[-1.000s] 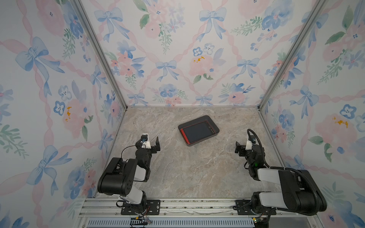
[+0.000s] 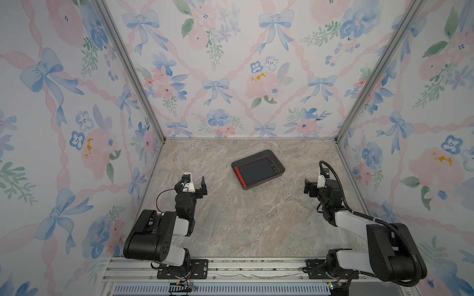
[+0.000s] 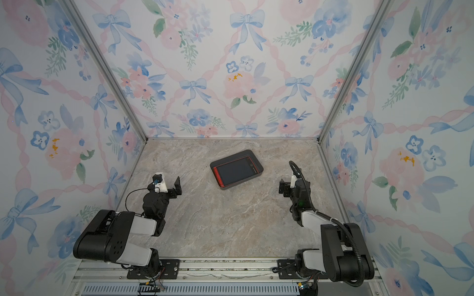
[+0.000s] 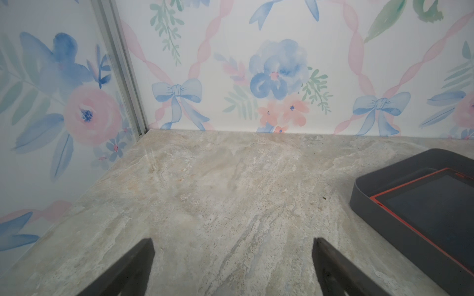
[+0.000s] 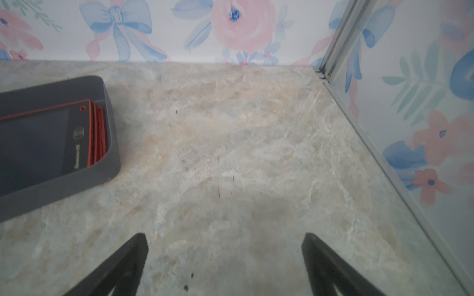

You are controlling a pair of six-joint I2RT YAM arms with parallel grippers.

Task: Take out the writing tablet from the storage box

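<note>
The writing tablet (image 2: 256, 170), dark-screened with a red-orange edge, lies inside the shallow dark grey storage box (image 2: 278, 157), which sits slanted toward the back middle of the table. In the left wrist view a corner of the box (image 4: 390, 221) shows at the right edge. The right wrist view has the tablet's right end (image 5: 39, 140) at its left edge. With the box on its right side, my left gripper (image 2: 193, 182) is open and empty. My right gripper (image 2: 309, 186), open too, stands to the right of the box with nothing between its fingers.
Bare marbled tabletop (image 2: 251, 222) surrounds the box, with clear room in front and on both sides. Floral walls (image 2: 246, 108) close off the back and sides. A black cable (image 2: 340, 187) loops over the right arm.
Both arms have shifted slightly: the right gripper a little left and toward the back, the left gripper barely leftward. The box and tablet have not moved.
</note>
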